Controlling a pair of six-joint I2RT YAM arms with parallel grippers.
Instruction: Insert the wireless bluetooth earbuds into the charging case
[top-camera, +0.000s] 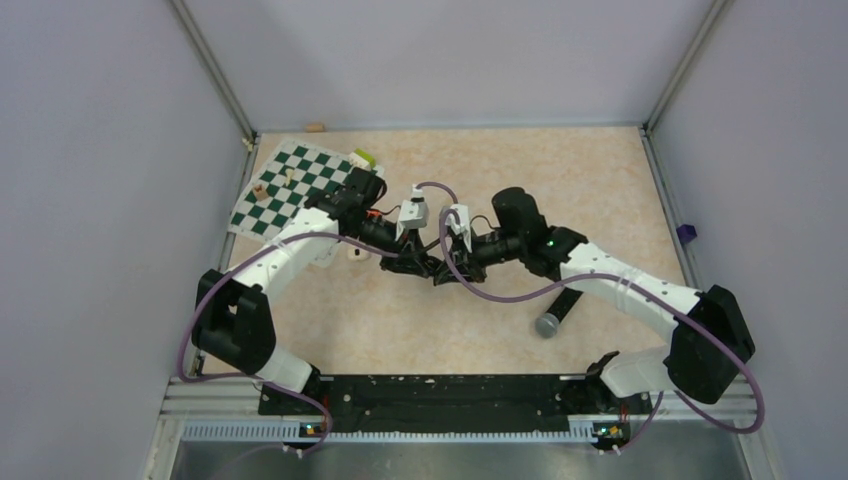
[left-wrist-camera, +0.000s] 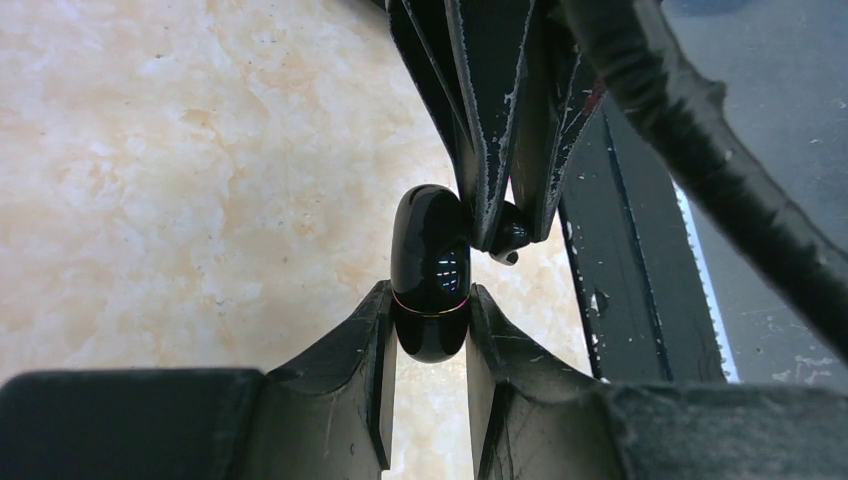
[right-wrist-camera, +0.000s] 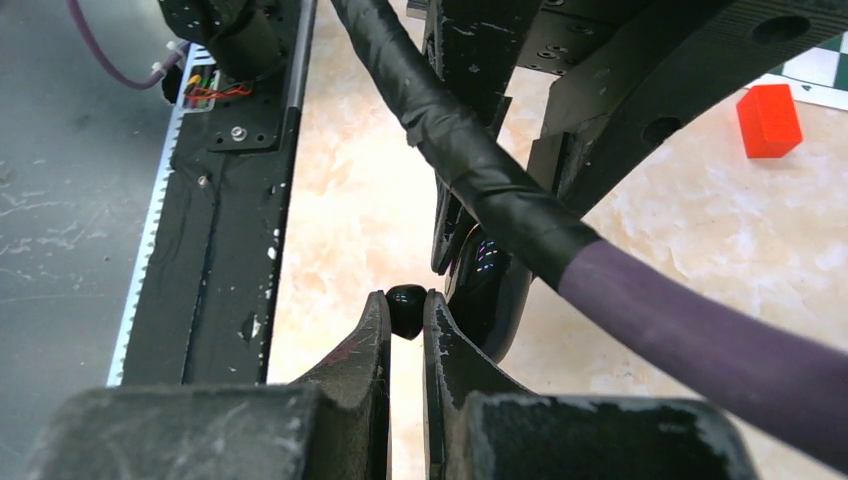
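Note:
A glossy black charging case (left-wrist-camera: 430, 245) with a thin bright seam is held upright over the table, my left gripper shut on its sides. Whether its lid is raised cannot be told from here. Close beside it, my right gripper is shut on a small black earbud (right-wrist-camera: 406, 320). The left wrist view shows part of that earbud (left-wrist-camera: 511, 232) behind the right fingers (left-wrist-camera: 492, 170), right next to the case. From the right, the case (right-wrist-camera: 490, 295) stands just past the earbud, partly covered by a cable. In the top view both grippers meet mid-table, the small parts hidden.
A thick cable (right-wrist-camera: 640, 310) crosses in front of the right wrist camera. A red block (right-wrist-camera: 768, 122) and a green checkered board (top-camera: 290, 185) lie at the left, and a dark cylinder (top-camera: 560, 310) at the right. The front middle of the table is bare.

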